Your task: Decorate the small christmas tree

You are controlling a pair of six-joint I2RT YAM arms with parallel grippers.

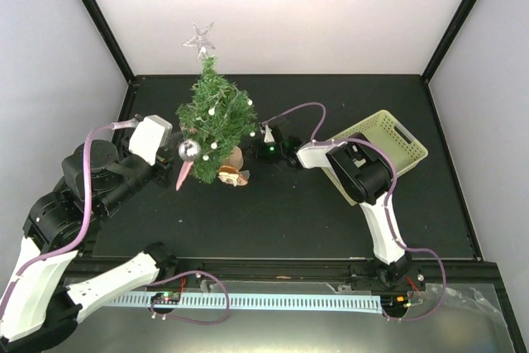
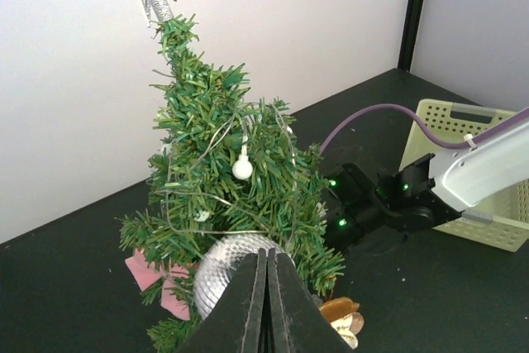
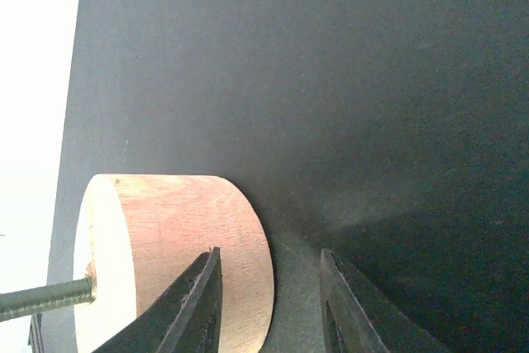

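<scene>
The small green christmas tree, topped by a silver star, leans left in the top view. A shiny silver ball is at the tips of my left gripper, in front of the lower branches. That gripper is shut; any loop between its fingers is hidden. Low on the tree's right side, my right gripper has its fingers apart. The round wooden base shows behind its left finger, with a metal rod leaving its face. Whether finger and wood touch, I cannot tell.
A pale green basket stands at the right, partly under my right arm. A brown-and-white ornament and a pink ribbon sit low on the tree. The black table is clear in front.
</scene>
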